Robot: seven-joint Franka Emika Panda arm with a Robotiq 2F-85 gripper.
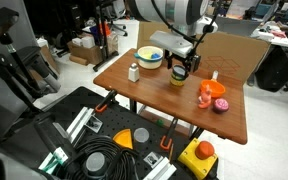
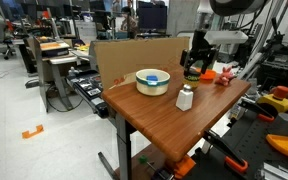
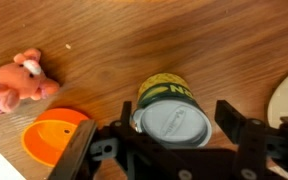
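A dark can with a yellow label and a pale lid (image 3: 172,122) stands upright on the wooden table, between the fingers of my gripper. Narrow gaps show in the wrist view between the can's sides and the black fingers, so the fingers are part open. From outside, the gripper (image 1: 181,62) is over and around the top of the can (image 1: 178,76), pointing down. In the second exterior view the can (image 2: 192,76) is partly covered by the gripper.
An orange bowl (image 1: 215,89), a pink toy (image 1: 204,98) and a pink round item (image 1: 221,105) lie right of the can. A white bowl (image 2: 152,84) and a white bottle (image 2: 184,100) stand on the other side. The table's front is mostly clear.
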